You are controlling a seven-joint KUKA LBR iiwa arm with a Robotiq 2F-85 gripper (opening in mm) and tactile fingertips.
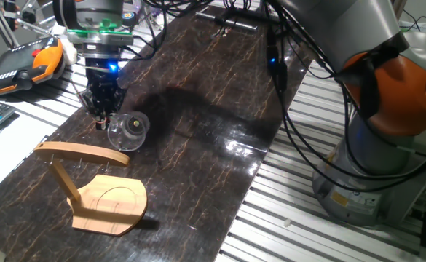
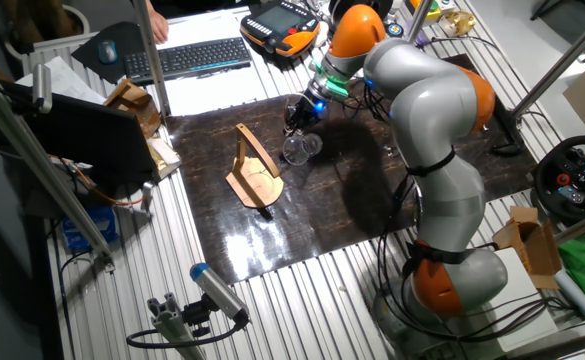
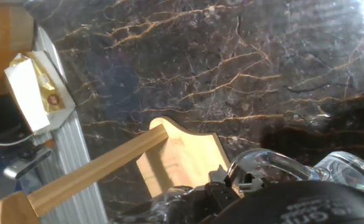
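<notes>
A clear glass (image 1: 128, 132) lies on its side in the grip of my gripper (image 1: 103, 124), whose fingertips are shut on its near part. Its open end faces front-left, toward the stand, in exterior view 1. In exterior view 2 the glass (image 2: 297, 151) shows just below the gripper (image 2: 290, 131). A wooden stand (image 1: 111, 207), with a flat base and a curved overhead arm, is in front of the glass. In the wrist view the stand (image 3: 185, 163) lies beyond the dark fingers, and the glass (image 3: 262, 154) shows at the lower right; the exact contact is hidden there.
The dark marbled table (image 1: 198, 182) is clear right of the stand. A keyboard (image 2: 197, 60) and an orange teach pendant (image 2: 284, 28) lie along the far side. Cables (image 1: 293, 109) hang from the arm. Slatted metal (image 1: 271, 218) borders the table.
</notes>
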